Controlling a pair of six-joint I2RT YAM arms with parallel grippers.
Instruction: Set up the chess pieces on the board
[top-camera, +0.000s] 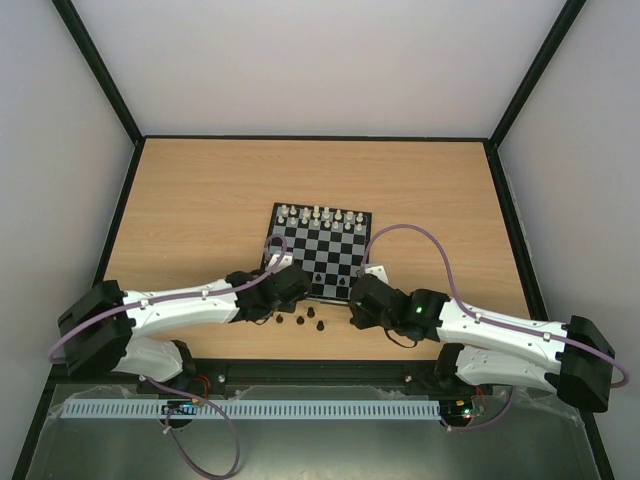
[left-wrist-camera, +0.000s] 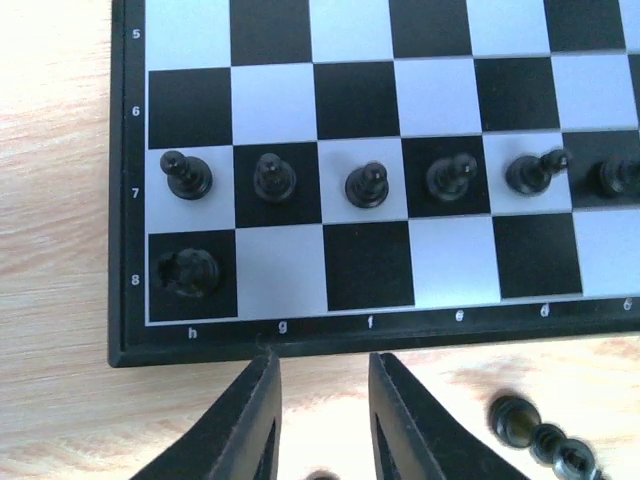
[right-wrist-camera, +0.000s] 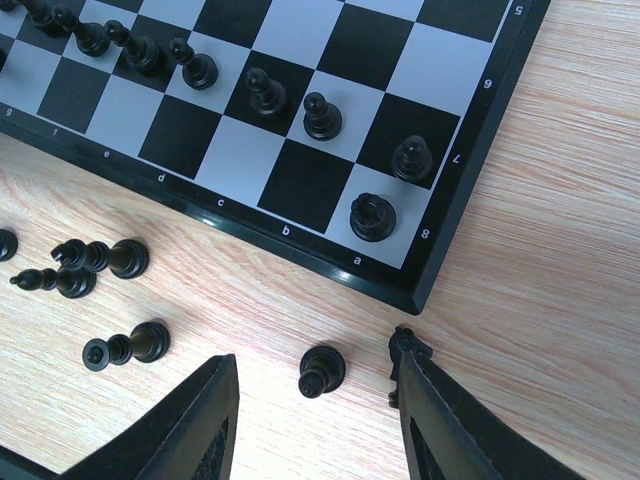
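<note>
The checkered board (top-camera: 322, 243) has white pieces (top-camera: 322, 217) lined up along its far side. In the left wrist view a black rook (left-wrist-camera: 187, 272) stands on h8, with a row of black pawns (left-wrist-camera: 367, 185) on rank 7. Another black rook (right-wrist-camera: 372, 217) occupies a8 in the right wrist view. My left gripper is open just off the board's near edge, holding nothing; a dark piece (left-wrist-camera: 322, 475) is partly cut off below. My right gripper is open above an upright black piece (right-wrist-camera: 322, 372); a black knight (right-wrist-camera: 405, 360) lies by its right finger.
Several black pieces (right-wrist-camera: 128, 345) stand upright on the wooden table (right-wrist-camera: 230, 300) in front of the board. One standing piece (left-wrist-camera: 545, 440) is at the lower right of the left wrist view. Squares h8 and a8 aside, the visible rank 8 squares are empty.
</note>
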